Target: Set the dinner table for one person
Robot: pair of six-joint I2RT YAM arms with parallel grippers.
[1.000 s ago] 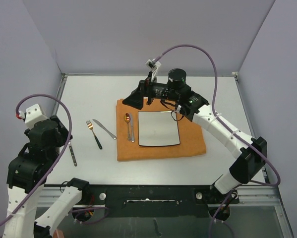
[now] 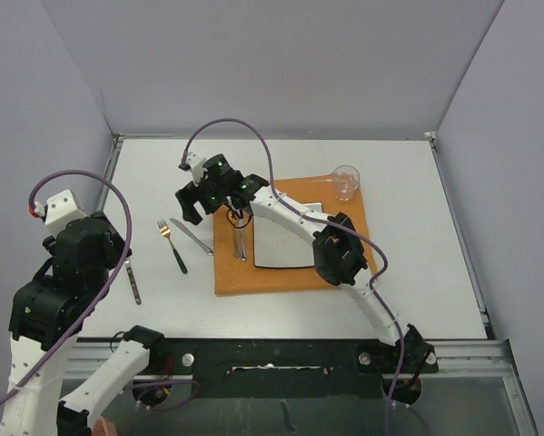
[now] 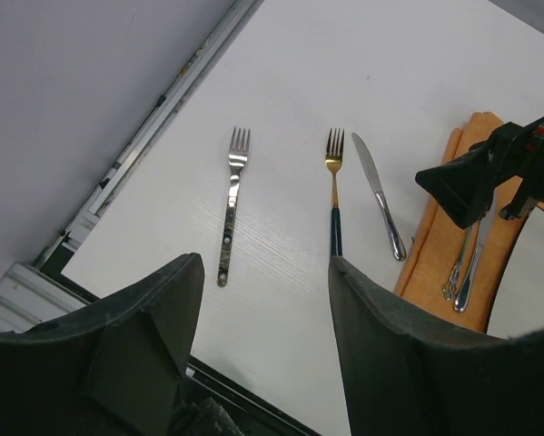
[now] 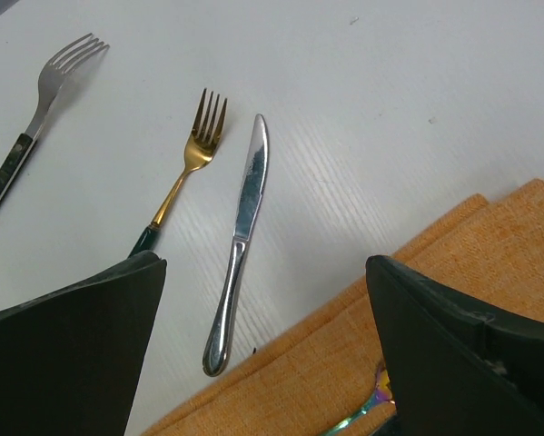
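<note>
On the white table lie a silver fork [image 3: 232,191], a gold fork with dark handle [image 3: 335,209] and a silver knife [image 3: 380,195]. The orange mat [image 2: 244,283] carries a square plate [image 2: 283,254], a knife [image 2: 242,245], a spoon [image 2: 235,243] and, at its back right corner, a glass [image 2: 346,182]. My right gripper [image 2: 188,201] hangs over the mat's left edge, beside the loose knife, open and empty; its arm covers part of the plate. My left gripper is open and empty at the table's left, above the cutlery.
The table [image 2: 417,236] is clear on the right. Grey walls border the back and sides. The table's front edge has a dark band below it.
My right gripper has moved left and down from above the back of the mat to beside the loose knife, revealing the glass. The left arm is nearly still.
</note>
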